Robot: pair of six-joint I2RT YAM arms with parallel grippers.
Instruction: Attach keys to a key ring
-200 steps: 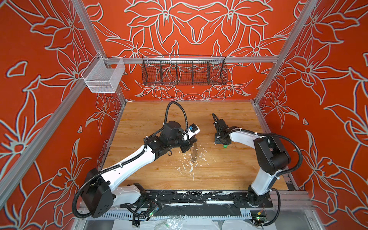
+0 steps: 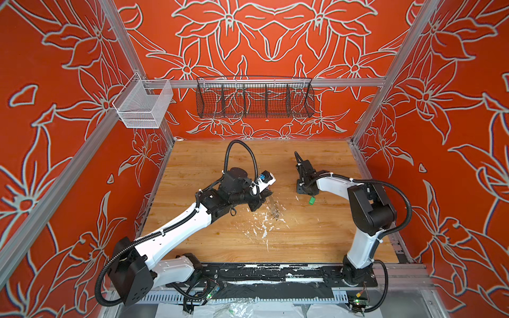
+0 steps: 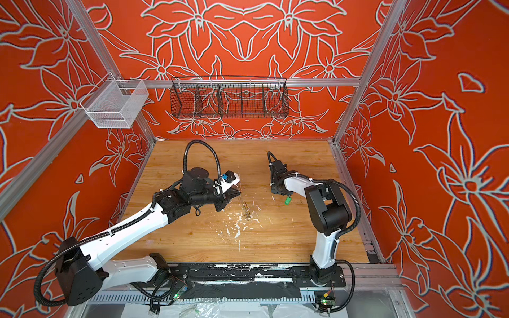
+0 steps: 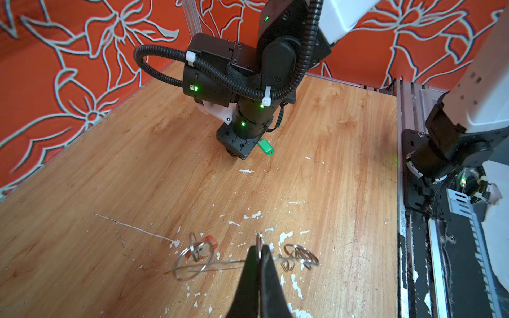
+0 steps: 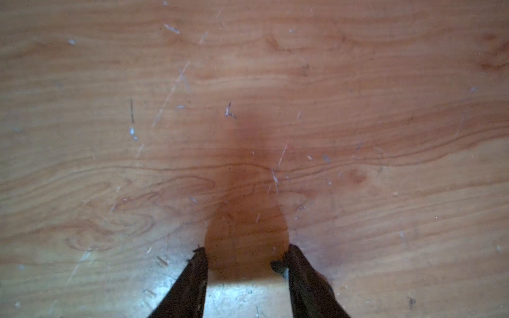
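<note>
My left gripper is shut, raised over the middle of the table, with thin looped wire rings (image 4: 193, 257) at its fingertips, crossing to both sides. Behind them a small red item (image 4: 211, 241) lies on the table, partly hidden. My right gripper is open, pointing down at bare wood, with a small dark item (image 5: 278, 267) by one finger. A green key tag (image 4: 265, 146) lies on the table beside the right gripper's housing, also visible in the top left view.
The wooden table (image 2: 196, 159) has white scuff marks in the middle and free room behind and at the left. A dark wire basket (image 2: 254, 98) hangs on the back wall, a white basket (image 2: 140, 108) at the left.
The right arm shifted back, with the green tag now more uncovered. The left arm has moved only slightly.
</note>
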